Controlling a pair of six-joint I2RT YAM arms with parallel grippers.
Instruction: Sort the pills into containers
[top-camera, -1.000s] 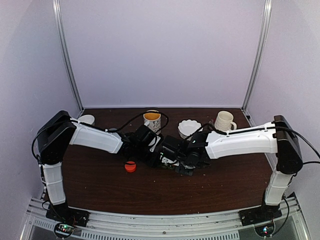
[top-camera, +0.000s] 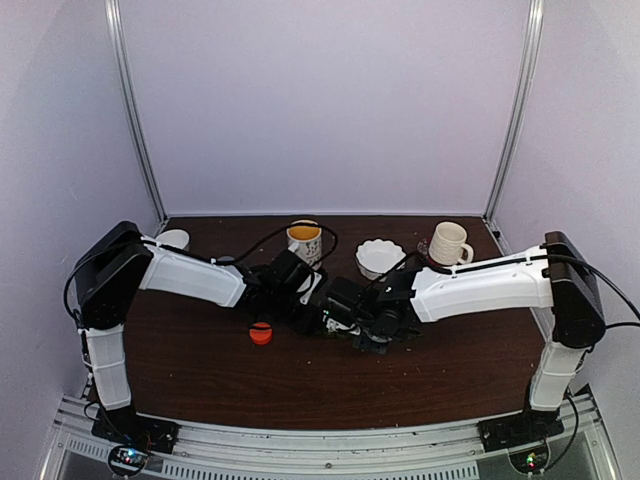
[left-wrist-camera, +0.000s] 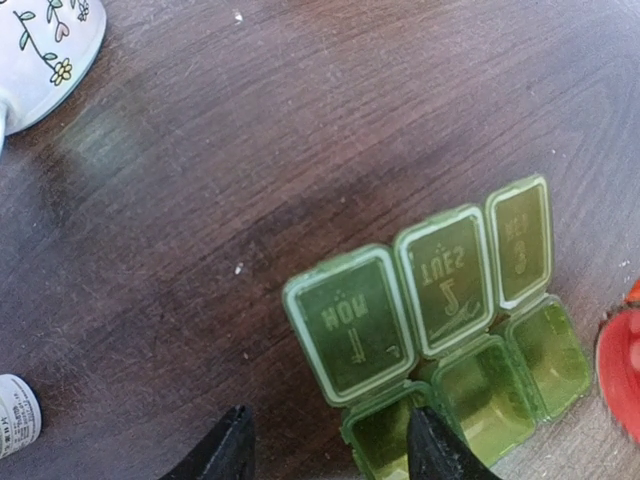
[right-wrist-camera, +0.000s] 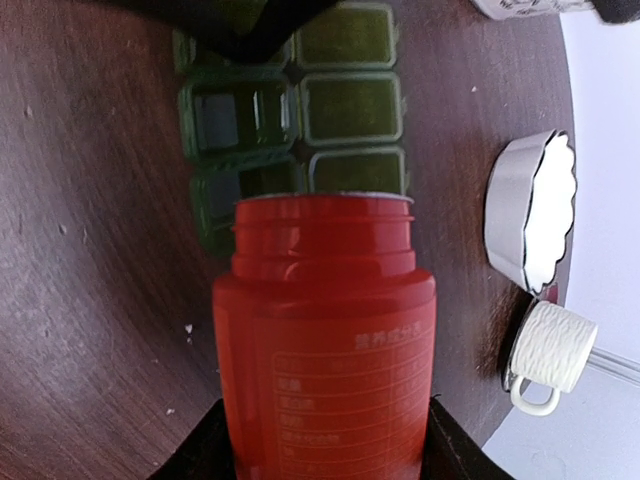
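Note:
In the left wrist view a green pill organizer lies on the table, with the MON lid, the TUES lid and one more lid folded open. No pill can be made out in its visible compartments. My left gripper is open above its near end, nothing between the fingertips. The right gripper is shut on a red bottle, whose uncapped neck points toward the organizer. The same bottle shows at the left wrist view's right edge. From the top, both arms mostly hide the organizer.
An orange-red round piece lies left of the grippers. Behind them stand a patterned mug, a scalloped white bowl and a white cup. A small labelled bottle is at the left wrist view's edge. The front table is clear.
The right arm has shifted slightly, still close to the left gripper. The left arm and the objects on the table look unmoved.

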